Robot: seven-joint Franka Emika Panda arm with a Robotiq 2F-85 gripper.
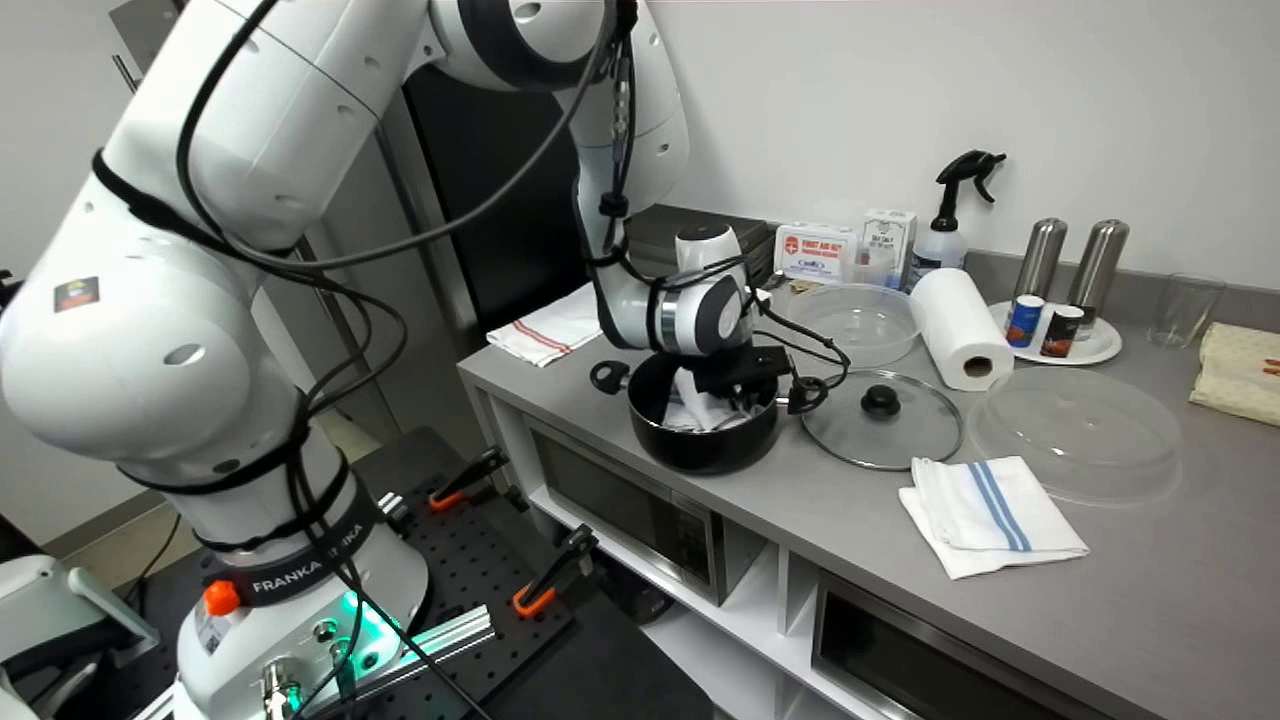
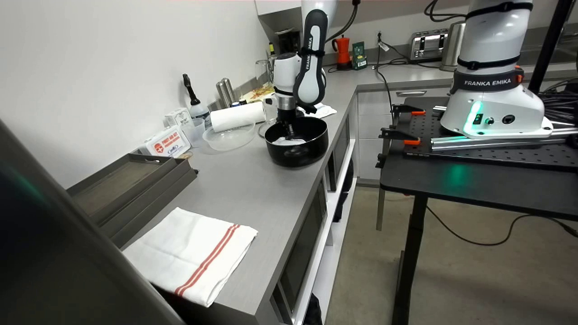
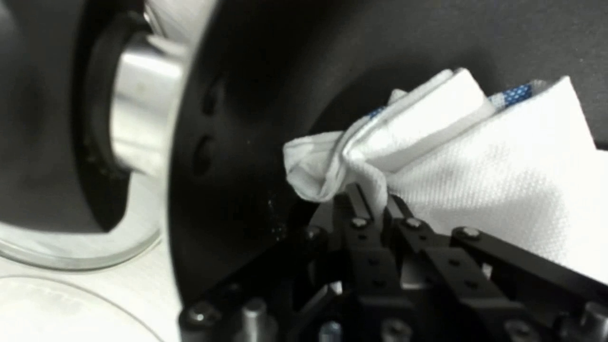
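Note:
A white cloth (image 3: 496,165) with blue patches lies bunched inside the black pot (image 1: 705,446). My gripper reaches down into the pot and is shut on a fold of this cloth, which rises between the fingertips. In exterior view 1 the white cloth (image 1: 708,408) shows below the dark gripper body. From the other side, exterior view 2 shows the gripper inside the pot (image 2: 298,154), its fingertips hidden, with a bit of cloth (image 2: 288,141) visible. The pot's side handle (image 1: 806,394) points toward the glass lid (image 1: 879,434).
A blue-striped towel (image 1: 993,514) lies right of the lid, near a clear plastic cover (image 1: 1076,432). Behind stand a paper towel roll (image 1: 963,330) and a clear bowl (image 1: 854,324). A red-striped towel (image 2: 195,254) lies at the counter's far end; counter between it and the pot is bare.

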